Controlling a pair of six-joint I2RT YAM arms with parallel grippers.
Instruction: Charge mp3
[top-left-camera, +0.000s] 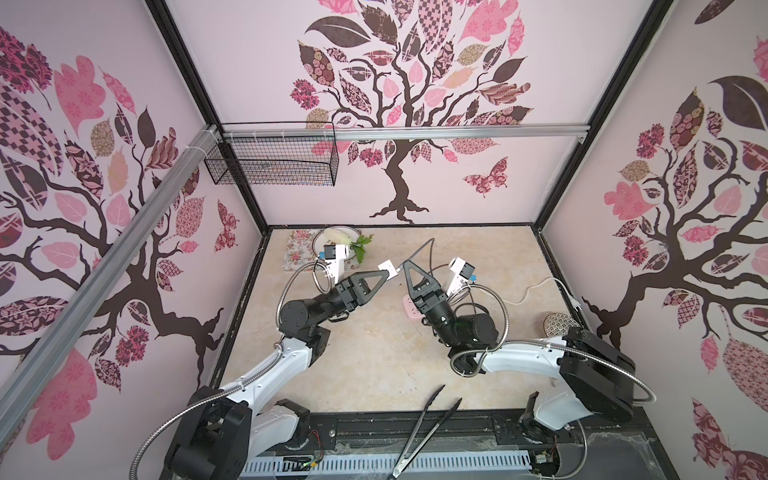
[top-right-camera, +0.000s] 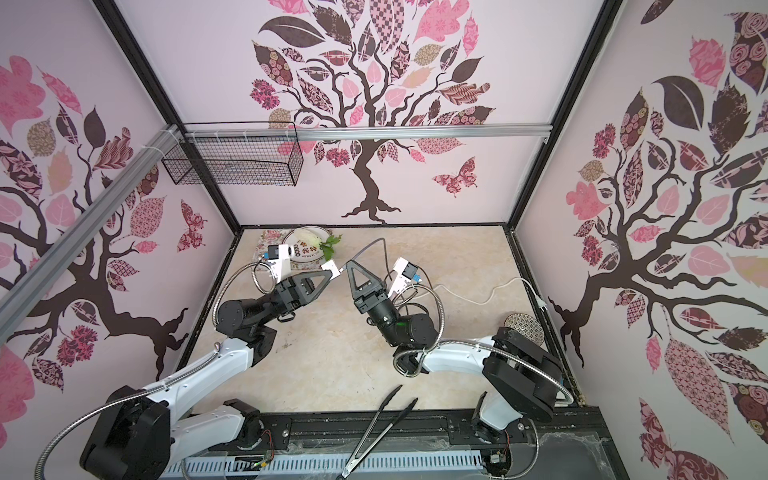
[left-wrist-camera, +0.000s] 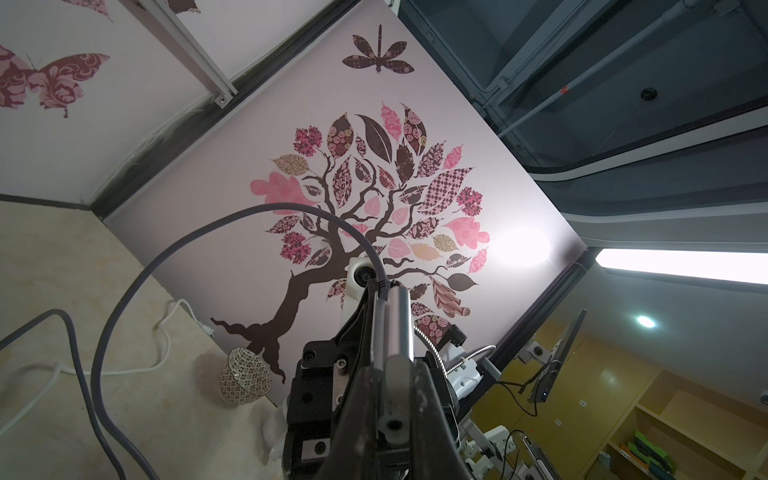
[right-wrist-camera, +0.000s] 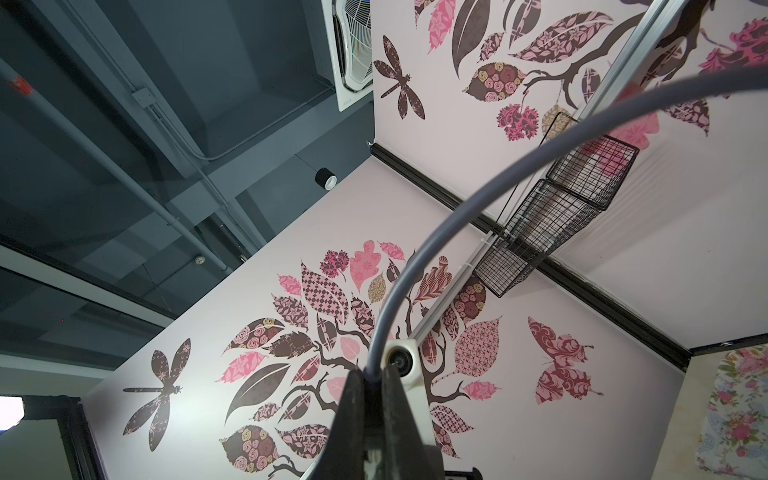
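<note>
A small white mp3 player (top-left-camera: 388, 269) is pinched at the tips of my left gripper (top-left-camera: 383, 274). Seen edge-on in the left wrist view, the player (left-wrist-camera: 397, 328) is a silver-grey bar between the fingers. My right gripper (top-left-camera: 407, 263) is shut on the end of a grey charging cable (right-wrist-camera: 480, 196), which arches up and away from its fingertips. Both grippers face each other above the table, player and cable end very close together. In the left wrist view the cable (left-wrist-camera: 240, 214) comes down beside the player's top; whether the plug sits in the port cannot be told.
A pink object (top-left-camera: 412, 308) lies on the table below the right gripper. A plate with greens (top-right-camera: 308, 244) stands at the back left, a woven ball (top-right-camera: 524, 327) at the right. Tongs (top-left-camera: 424, 432) cross the front edge. The front middle is clear.
</note>
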